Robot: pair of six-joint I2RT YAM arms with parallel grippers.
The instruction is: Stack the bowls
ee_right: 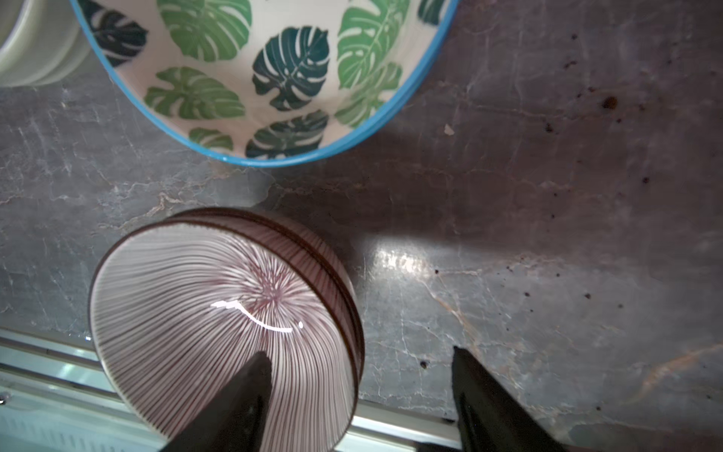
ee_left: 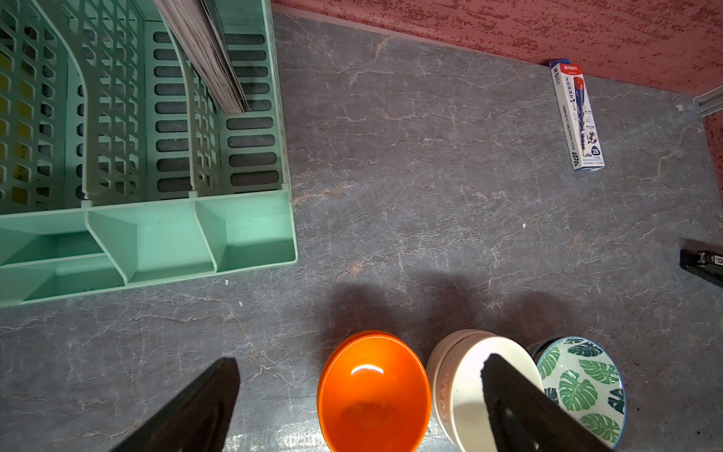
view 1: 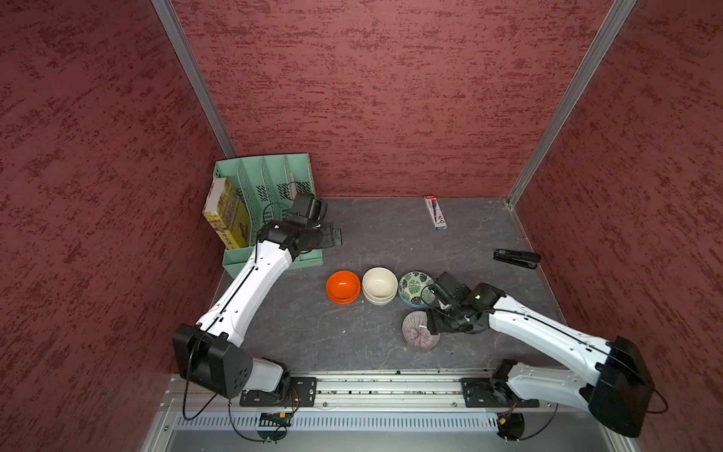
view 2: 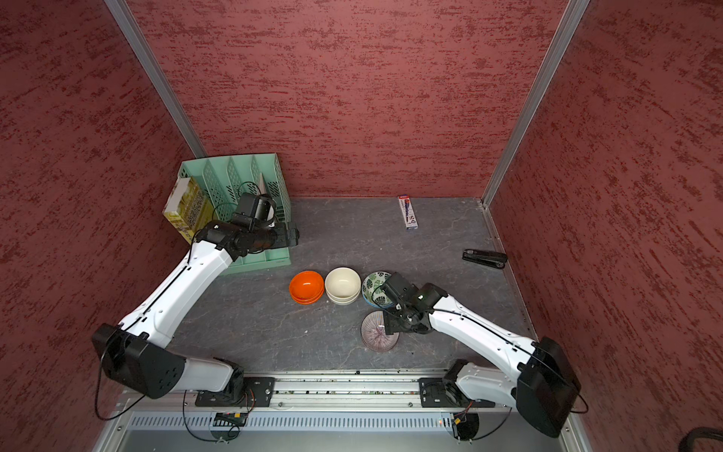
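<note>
Orange bowls [view 1: 342, 284], cream bowls [view 1: 379, 282] and leaf-patterned bowls [ee_right: 290, 75] form a row, each appearing stacked. A purple-streaked bowl [ee_right: 188, 316], with a second rim beneath, sits in front of the leaf bowls. My right gripper is low over it, one fingertip above its inside and the other to its right, open with nothing visibly held. My left gripper hangs open and empty near the green organizer, above and behind the orange bowls.
The green organizer [view 1: 271, 256] with a yellow box [view 1: 226, 214] stands back left. A pen box [view 1: 435, 212] lies at the back, a black stapler [view 1: 516, 257] at right. The table [view 1: 384, 233] is otherwise clear behind the bowls.
</note>
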